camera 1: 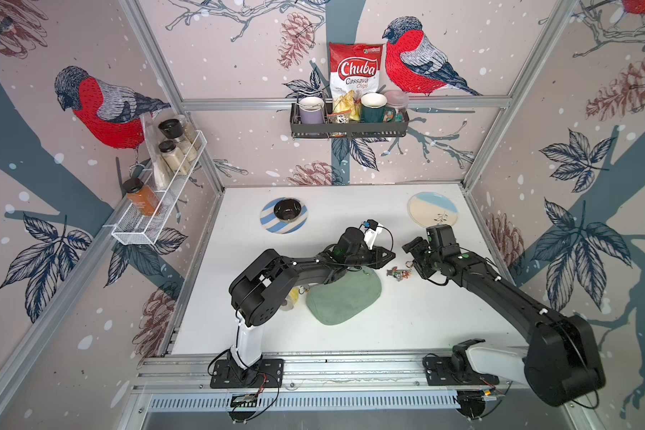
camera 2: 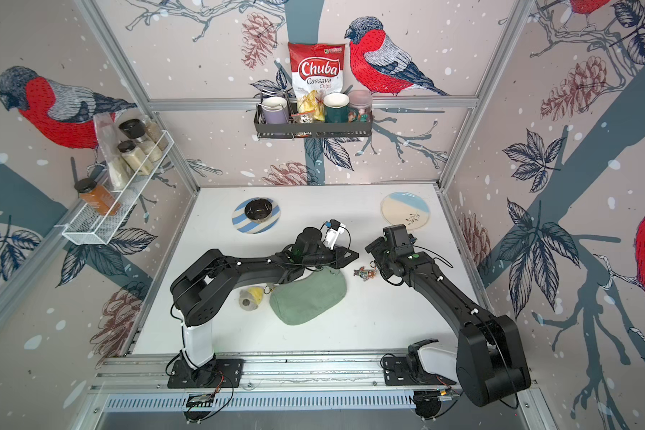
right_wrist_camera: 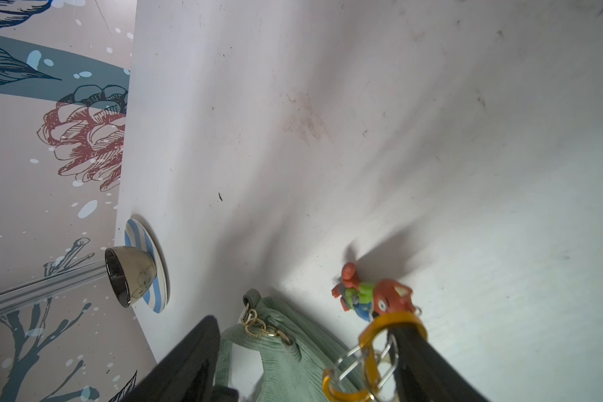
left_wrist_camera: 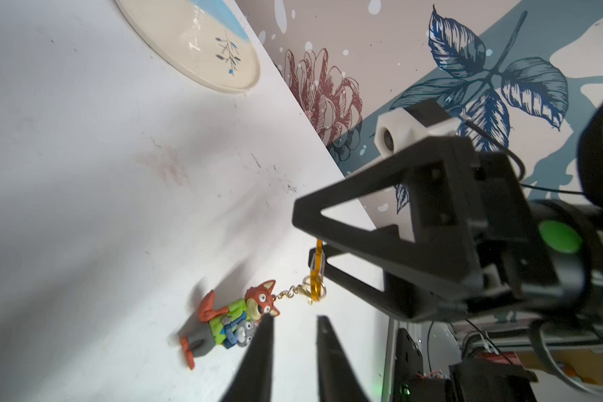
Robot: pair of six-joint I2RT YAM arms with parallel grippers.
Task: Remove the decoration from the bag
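Note:
The decoration (left_wrist_camera: 224, 321), a fox figure with a rabbit on a gold chain and clasp, lies on the white table, right of the green bag (camera 1: 342, 297). Its clasp end is at my right gripper (camera 2: 380, 259), whose fingers stand open; a yellow looped part (right_wrist_camera: 395, 319) shows at that gripper in its wrist view. My left gripper (camera 1: 381, 253) is above the table near the bag's upper edge, apart from the figure; in the left wrist view its blurred fingers stand part open with nothing seen between them.
A striped plate with a black bowl (camera 1: 287, 209) is at the back left, a cream plate (camera 1: 431, 204) at the back right. A yellow-and-grey item (camera 2: 249, 299) lies left of the bag. The middle back of the table is clear.

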